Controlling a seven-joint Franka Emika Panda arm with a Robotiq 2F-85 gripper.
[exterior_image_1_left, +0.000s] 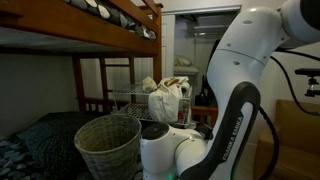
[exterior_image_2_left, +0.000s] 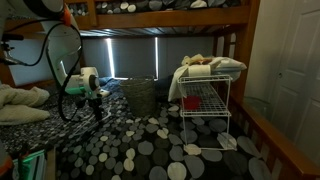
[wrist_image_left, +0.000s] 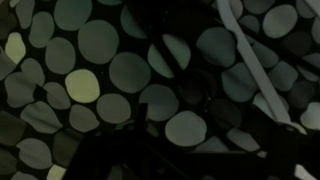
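Observation:
In exterior view 2 my gripper (exterior_image_2_left: 98, 112) is at the left, low over the dotted bed cover (exterior_image_2_left: 130, 150). A woven basket (exterior_image_2_left: 140, 96) stands upright to its right, apart from it in that view. In exterior view 1 the basket (exterior_image_1_left: 108, 146) shows left of my arm's white hand (exterior_image_1_left: 160, 152), whose fingers are out of sight. Dark shapes along the bottom of the wrist view belong to my open gripper; I make out no object held between them.
A white wire rack (exterior_image_2_left: 205, 105) stands on the bed, a pale cloth bundle (exterior_image_2_left: 208, 68) on top and something red (exterior_image_2_left: 191, 102) inside. Upper bunk (exterior_image_2_left: 185, 17) overhead and a wooden rail (exterior_image_2_left: 265, 135) at right bound the space. The cover between basket and rack looks clear.

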